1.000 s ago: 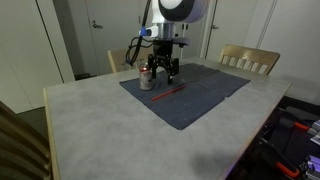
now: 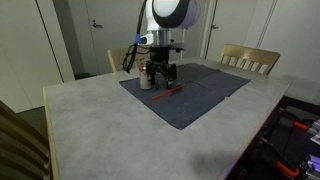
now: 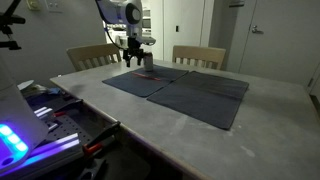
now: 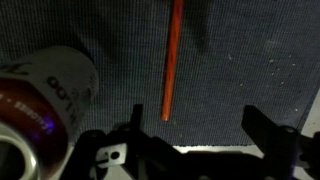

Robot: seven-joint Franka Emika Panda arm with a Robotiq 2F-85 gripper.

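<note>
A thin red stick (image 4: 171, 65) lies on the dark cloth, running between the two fingertips in the wrist view. My gripper is open above the cloth, and nothing is held in it. Its left fingertip (image 4: 125, 137) is on the can's side of the stick. The can (image 4: 62, 85), silver and red, stands upright at the left of that view. From exterior view 1, the can (image 2: 146, 77) is just left of the gripper (image 2: 162, 83), while the stick (image 2: 168, 91) lies in front.
The dark cloth (image 2: 200, 105) has bare room to the right of the stick. Plain white table (image 2: 85, 120) lies clear to the left. A wooden chair (image 2: 248, 58) stands behind the table.
Over the last second my gripper has come down and slightly left in exterior view 1, nearer the stick and can. The stick and can have stayed in place.
</note>
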